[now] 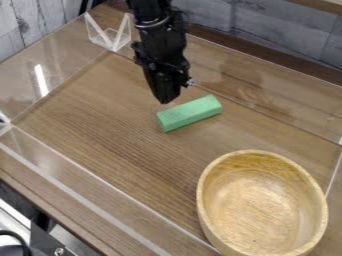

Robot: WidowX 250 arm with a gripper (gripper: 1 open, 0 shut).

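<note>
A green rectangular block [189, 113] lies on the wooden table right of centre. The black robot gripper [166, 92] is above and to the left of the block, apart from it in the view. Its fingertips point down; whether they are open or shut is hard to tell.
A large pale wooden bowl [261, 202] fills the lower right. The wooden table [94, 140] is clear to the left and front. Clear plastic pieces are at the top left and left edge, and a dark edge runs along the lower left.
</note>
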